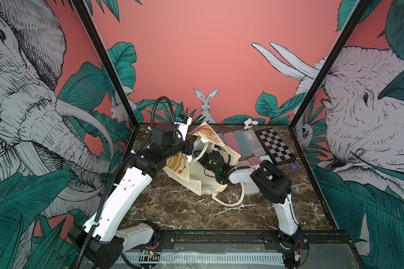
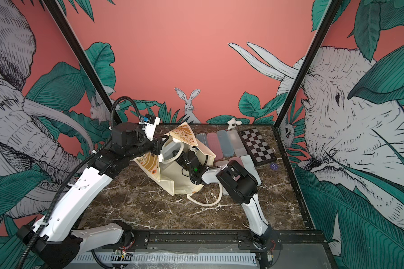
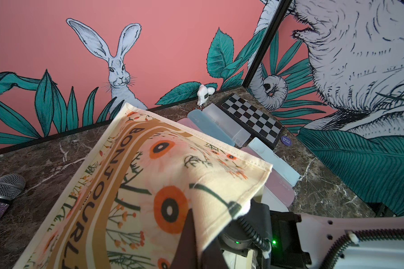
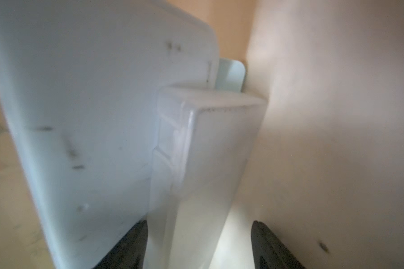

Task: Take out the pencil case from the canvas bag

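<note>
The cream canvas bag (image 1: pixel 211 184) with a printed flower panel lies open in the middle of the table. In the left wrist view my left gripper is shut on the bag's printed fabric (image 3: pixel 161 179) near its rim. Down inside the bag, my right gripper stands open. A whitish pencil case (image 4: pixel 211 170) reaches between its spread fingers, close to the left one. Against that case leans another pale blue-white case (image 4: pixel 89 112). The case's lower end is cut off from view.
Several pencil cases, among them a pink one (image 1: pixel 231 141) and a blue one (image 1: pixel 243 142), lie right of the bag beside a chessboard (image 1: pixel 276 145). A microphone (image 3: pixel 6 190) lies at the left. Bare table shows in front.
</note>
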